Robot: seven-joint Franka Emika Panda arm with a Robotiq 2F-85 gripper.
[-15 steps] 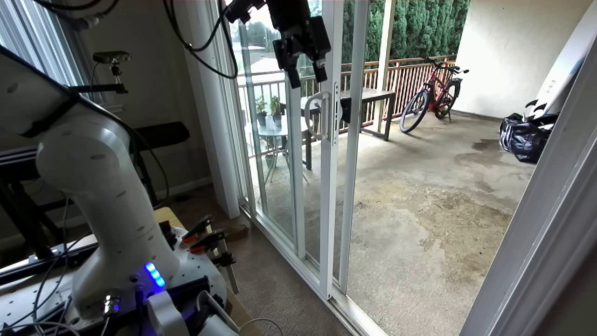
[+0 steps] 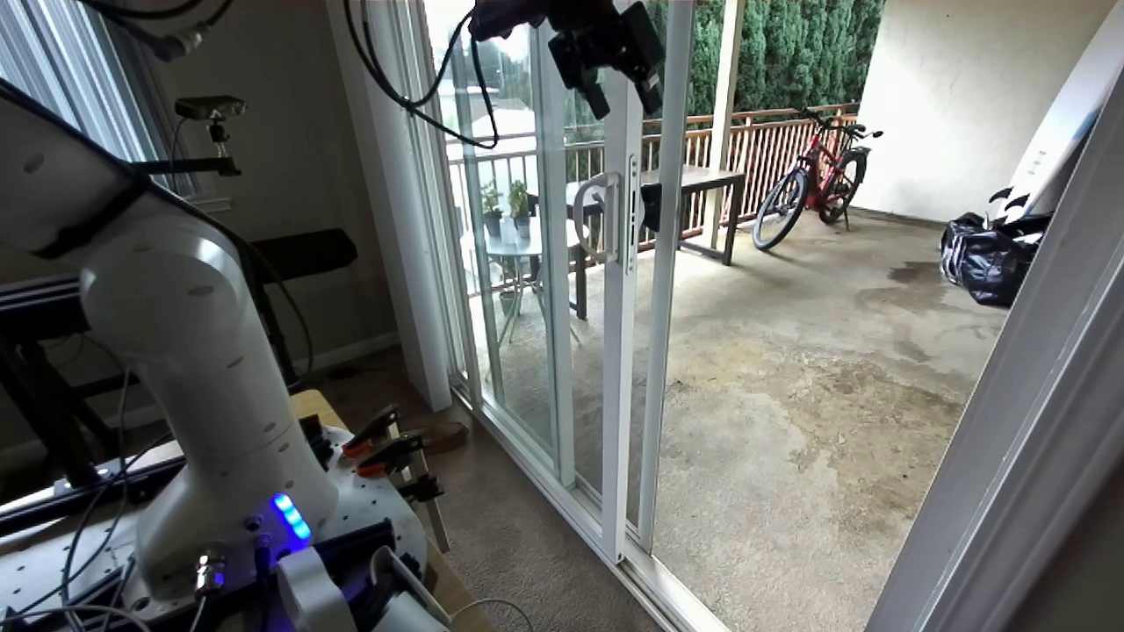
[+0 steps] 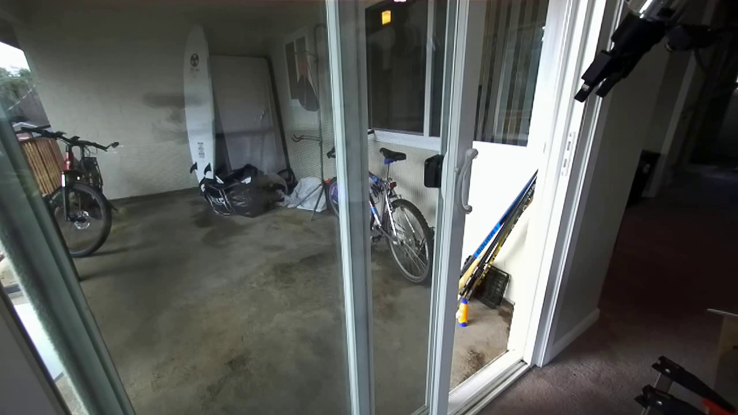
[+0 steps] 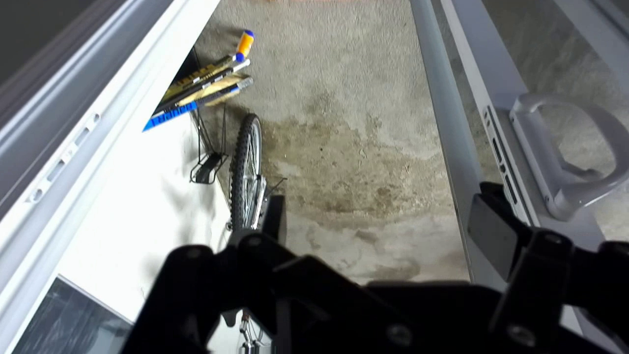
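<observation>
A white-framed sliding glass door (image 2: 619,369) stands partly open, leaving a wide gap to the balcony. Its pale D-shaped handle (image 2: 596,218) is on the door's edge; in the wrist view the handle (image 4: 595,159) lies at the right, beyond the right-hand finger. High up in exterior view 1, my gripper (image 2: 623,98) hangs above the handle and apart from it. Open fingers (image 4: 275,218) stand far apart in the wrist view with nothing between them. In exterior view 2 the gripper (image 3: 592,93) is at the top right, pointing down.
The door frame (image 4: 112,127) runs along the left of the wrist view. Outside are a bicycle (image 3: 408,228), leaning sticks (image 3: 499,228) and a red bicycle (image 2: 817,179). Clamps (image 2: 395,453) sit on the robot's table. The concrete balcony floor is largely clear.
In exterior view 1 my gripper has moved up and to the right, and is tilted more. The arm and its cables shifted with it. Door and handle have stayed in place.
</observation>
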